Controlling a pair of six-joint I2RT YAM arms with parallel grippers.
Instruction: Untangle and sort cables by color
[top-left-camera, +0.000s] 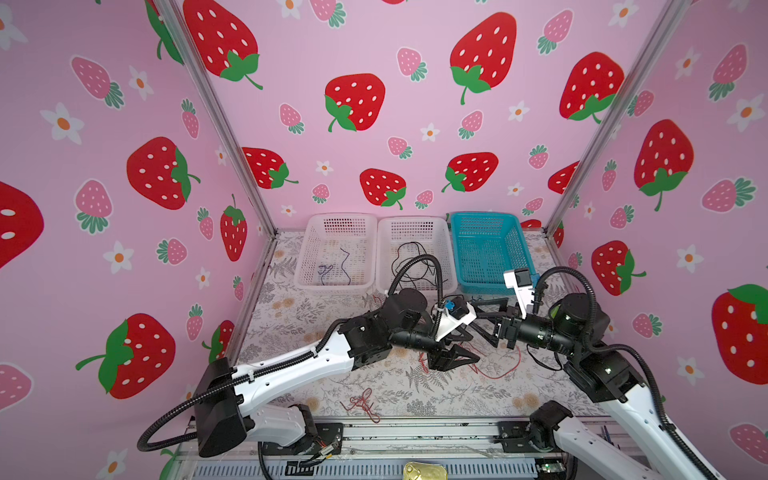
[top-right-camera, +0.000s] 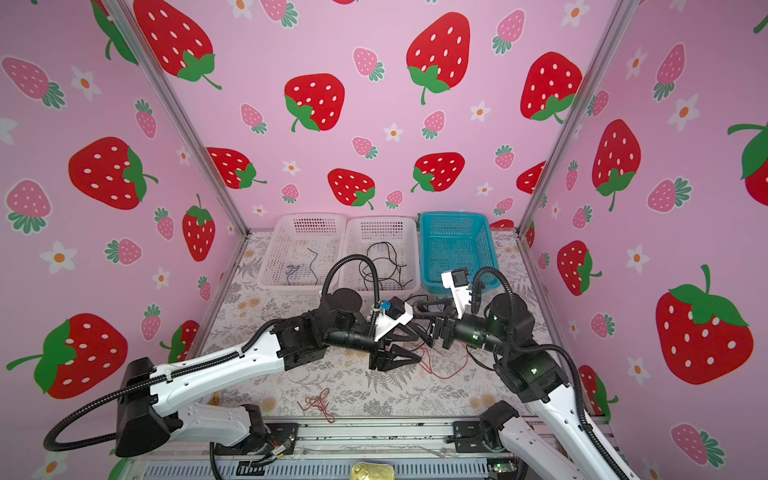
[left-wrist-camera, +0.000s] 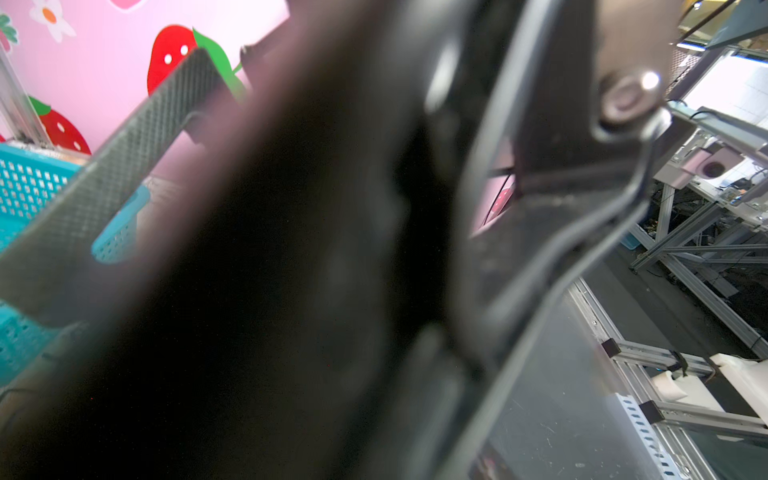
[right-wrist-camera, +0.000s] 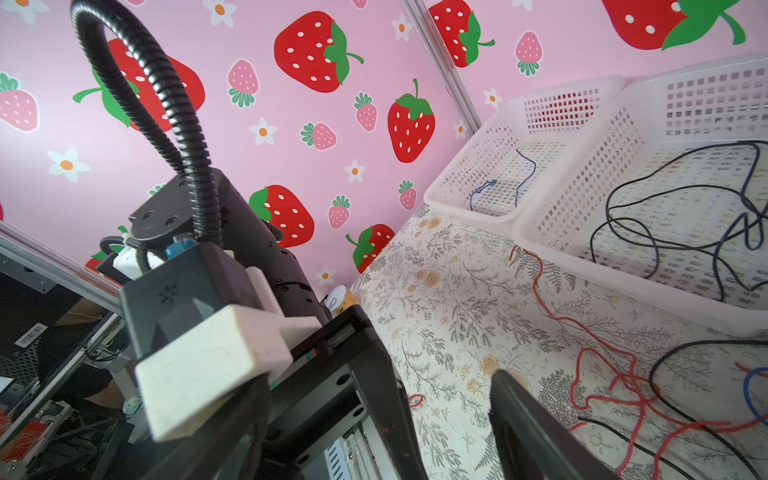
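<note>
My left gripper (top-left-camera: 460, 356) and right gripper (top-left-camera: 492, 324) meet over the middle of the table, very close, part open; whether anything is between their fingers is hidden. Red and black cables lie tangled beneath them; in the right wrist view a red cable (right-wrist-camera: 560, 318), a black cable (right-wrist-camera: 712, 342) and a blue cable (right-wrist-camera: 750, 396) show. A separate red cable pile (top-left-camera: 361, 404) lies at the front. The left wrist view is mostly blurred black parts.
Along the back stand a white basket (top-left-camera: 302, 272) with blue cables, a white basket (top-left-camera: 384, 272) with black cables, and an empty teal basket (top-left-camera: 520, 240). The front-left table is fairly clear.
</note>
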